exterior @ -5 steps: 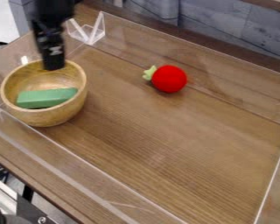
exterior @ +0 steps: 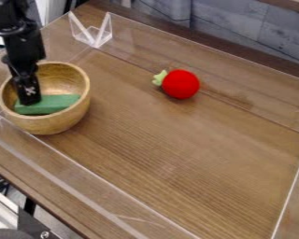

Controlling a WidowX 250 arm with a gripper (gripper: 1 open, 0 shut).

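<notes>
A tan wooden bowl (exterior: 72,119) sits at the left edge of the table with a green block (exterior: 60,103) inside. My dark gripper (exterior: 27,93) reaches down into the bowl over the block's left part. The frame does not show clearly whether its fingers grip the block or how far open they are.
A red tomato-like object (exterior: 181,84) with a green top lies right of centre toward the back. A white wire-like outline shows at the top left. The middle and front right of the wooden table (exterior: 202,168) are clear.
My gripper has moved left and down into the bowl, onto the green block. The bowl and red object look unmoved.
</notes>
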